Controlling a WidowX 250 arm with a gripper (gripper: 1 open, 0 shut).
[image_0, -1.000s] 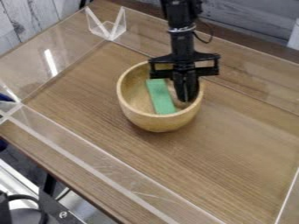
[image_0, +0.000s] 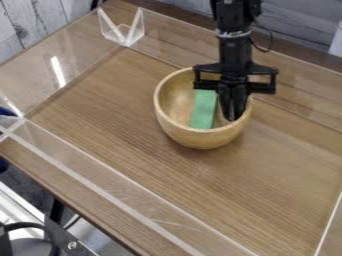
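Note:
A round wooden bowl (image_0: 178, 125) sits near the middle of the table, with a green block (image_0: 205, 108) lying inside it on the left. My black gripper (image_0: 234, 100) hangs from the top, lowered into the bowl's right part beside the green block. Whether anything is between its fingers is hidden by the dark body and too small to tell.
The wooden table (image_0: 120, 185) is largely clear around the bowl. A small clear angular object (image_0: 122, 30) stands at the back left. A dark arm part or cable (image_0: 27, 240) sits at the bottom-left corner.
The bowl and my gripper have moved a little to the right, and the green block now lies more upright in the view.

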